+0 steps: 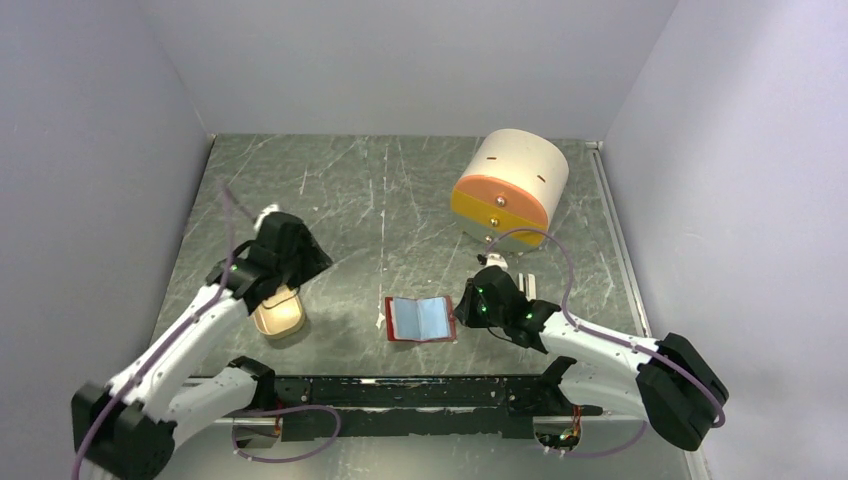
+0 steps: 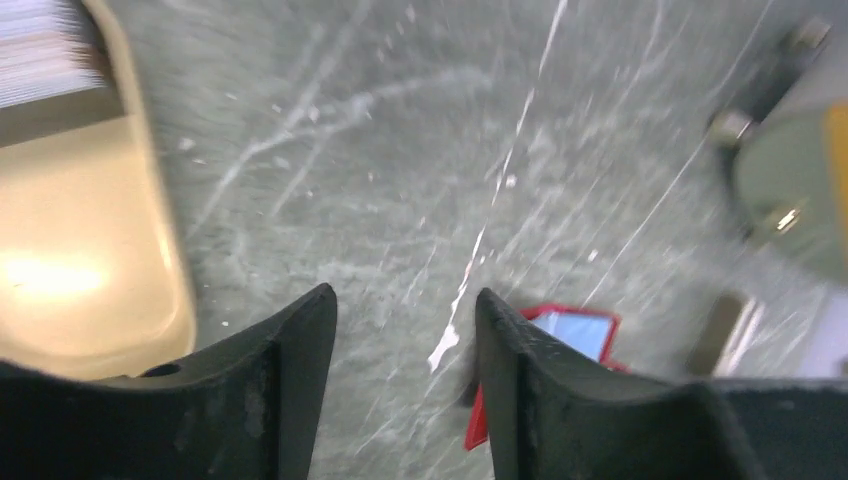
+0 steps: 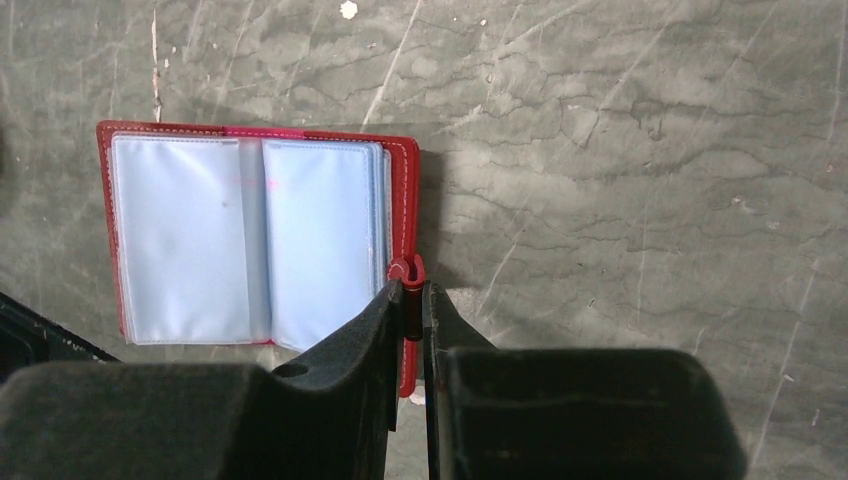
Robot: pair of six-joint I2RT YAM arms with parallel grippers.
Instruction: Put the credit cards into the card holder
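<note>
The red card holder (image 3: pixel 205 131) lies spread flat on the table, its clear sleeves (image 3: pixel 185 235) facing up. My right gripper is at its right edge, the fingertips drawn close together on the dark-ended red strap. I see no card in the sleeves. My left gripper stands open over the table left of the holder, nothing between its fingers. A pale striped stack (image 2: pixel 40 65), blurred and partly cut off, shows in the upper left of the left wrist view; whether it is the cards I cannot tell.
A cream tray (image 1: pixel 281 318) sits under the left arm. At the back right stands a white cylinder-shaped cabinet (image 1: pixel 520 165) with coloured drawers. Small pale strips (image 1: pixel 527 286) lie behind the right gripper. The back left and centre of the table are clear.
</note>
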